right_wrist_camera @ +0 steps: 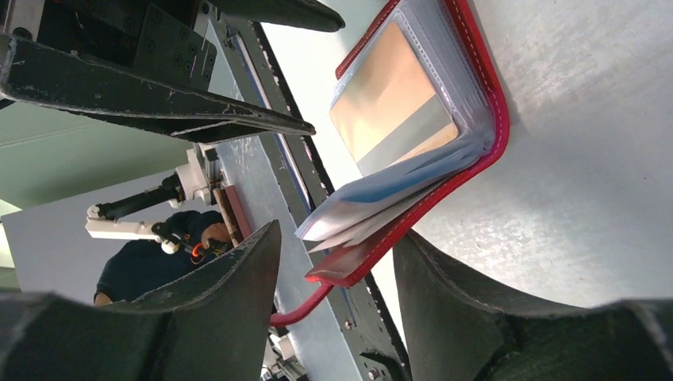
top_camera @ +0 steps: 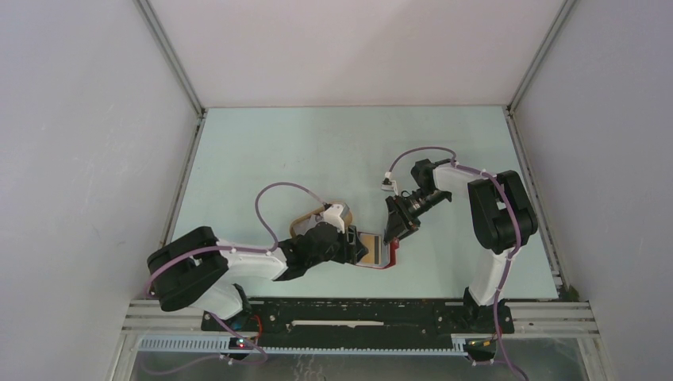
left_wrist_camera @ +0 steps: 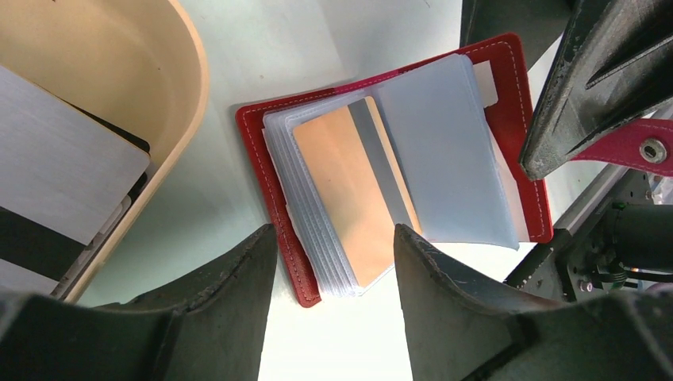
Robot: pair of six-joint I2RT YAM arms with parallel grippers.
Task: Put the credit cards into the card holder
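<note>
The red card holder (left_wrist_camera: 286, 246) lies open, its clear sleeves fanned, with a tan card (left_wrist_camera: 341, 190) carrying a dark stripe on top. My left gripper is part open over the holder's near edge, nothing visibly held. My right gripper is part open around the holder's outer flap and strap, which rise between its fingers; whether they are gripped cannot be told. A tan tray (left_wrist_camera: 189, 111) holds silver and black cards (left_wrist_camera: 55, 151) left of the holder.
The table (top_camera: 278, 151) is clear behind both arms. Its front edge, with a dark rail, runs close below the holder.
</note>
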